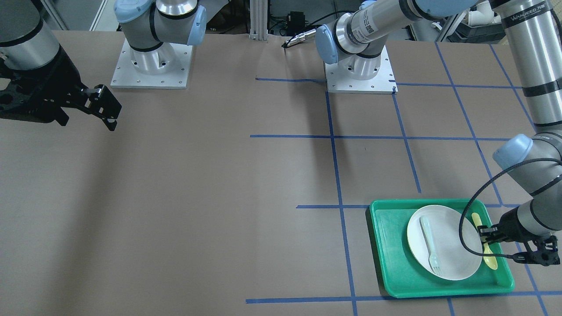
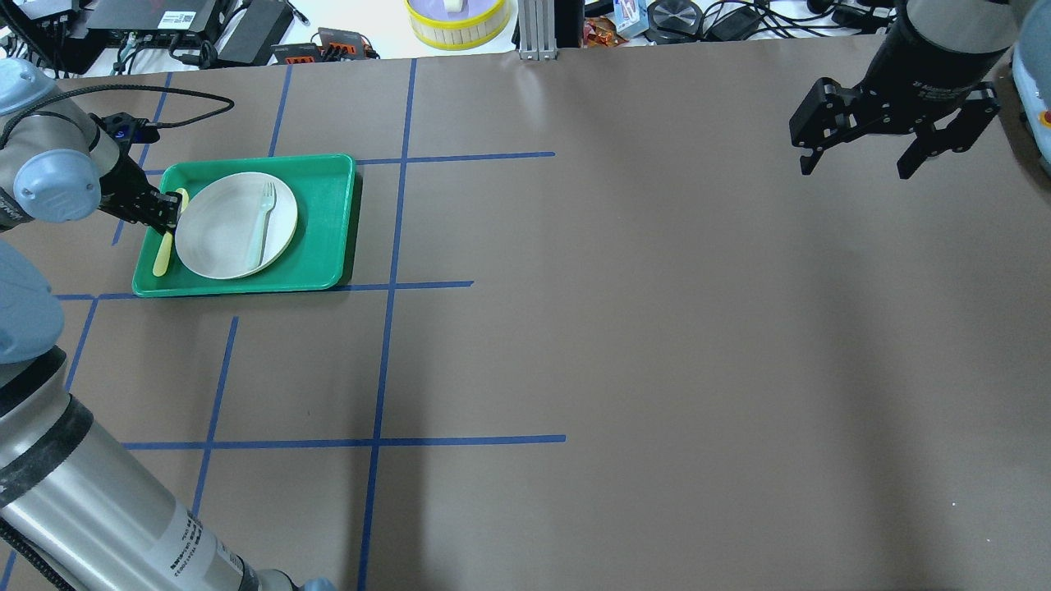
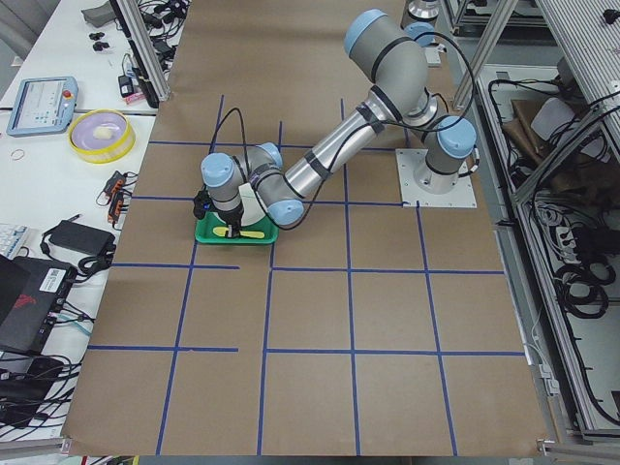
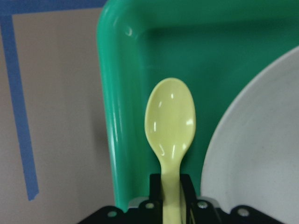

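Observation:
A pale yellow spoon [image 4: 169, 121] lies along the inside edge of the green tray [image 1: 390, 268], beside the white plate [image 1: 453, 247], with my gripper closed round its handle. In the top view the spoon [image 2: 162, 258] is at the tray's left side, partly under the gripper. A pale fork [image 2: 261, 222] rests on the plate. The wrist view shows the spoon's bowl just beside the plate's rim, inside the tray wall.
The table [image 1: 200, 200], marked with blue tape lines, is clear around the tray. A second black gripper [image 2: 897, 128] hangs over the far side. Other arm bases stand at the back, and cables and devices lie off the table's edge.

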